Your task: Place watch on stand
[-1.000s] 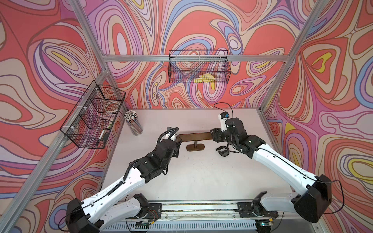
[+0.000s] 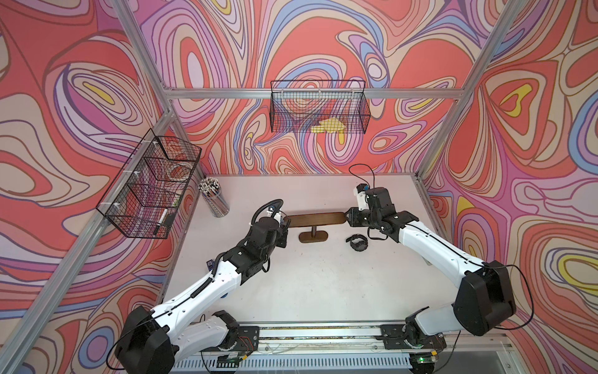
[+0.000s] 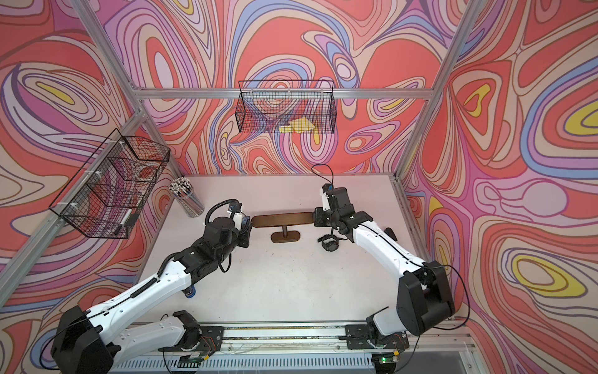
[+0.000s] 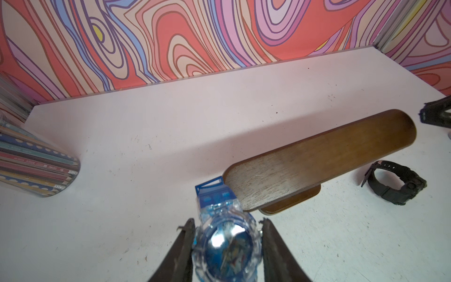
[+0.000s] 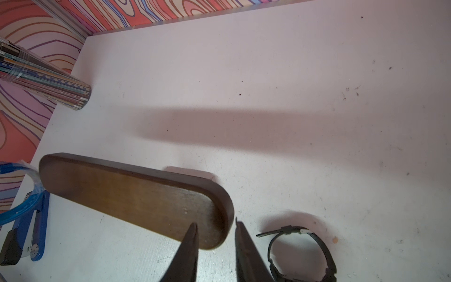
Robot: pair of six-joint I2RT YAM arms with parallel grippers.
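A blue watch (image 4: 227, 244) with a translucent case is held by my left gripper, shut on it at the left end of the wooden stand (image 4: 319, 157); whether it touches the stand is unclear. The stand is a long horizontal bar on an oval base (image 2: 313, 237). My right gripper is part open over the bar's right end, nothing seen between its fingers. A black watch (image 4: 395, 190) lies on the table in front of the stand's right end.
A clear holder of pencils (image 2: 213, 198) stands at the back left. A blue stapler (image 5: 37, 230) lies at the left. Wire baskets hang on the left and back frames. The table's front middle is clear.
Both arms have pulled back slightly from the stand since a second ago: the left toward the left, the right toward the right.
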